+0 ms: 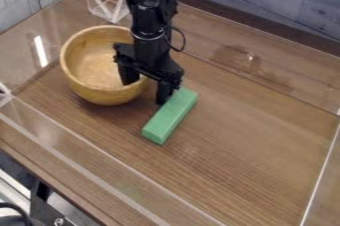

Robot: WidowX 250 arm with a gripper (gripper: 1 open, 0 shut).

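Note:
My black gripper reaches down from the top centre, open, its fingers between the tan round bowl and a green rectangular block. One finger is over the bowl's right rim, the other beside the upper end of the block. Whether either touches is unclear.
The wooden table is clear to the right and in front. A clear plastic object sits at the back left. The table's edges show at left and upper right.

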